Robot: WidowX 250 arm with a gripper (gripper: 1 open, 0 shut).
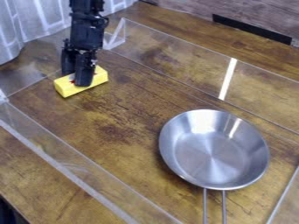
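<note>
The black gripper [79,68] reaches down from the top left onto a yellow block [89,82], like a sponge, with a small red mark. It appears shut on the block, though its fingertips are partly hard to make out. A steel pan [212,149] with its handle toward the near edge sits at the right of the wooden table.
The middle of the wooden table [140,105] is clear. A pale curtain [21,22] hangs at the top left. Clear strips or panels run along the table's sides.
</note>
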